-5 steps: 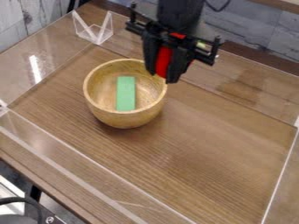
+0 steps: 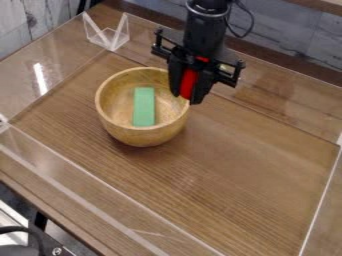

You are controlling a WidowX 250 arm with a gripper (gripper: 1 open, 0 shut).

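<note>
The black gripper hangs at the upper middle, just over the right rim of a wooden bowl. A red object shows between its fingers; they close on it. A green block lies in the bowl.
A clear wire or plastic holder stands at the back left. The wooden table is bare to the right and in front. Something dark sits at the bottom left edge.
The arm has moved down, carrying the red object with it. The bowl and green block are unchanged.
</note>
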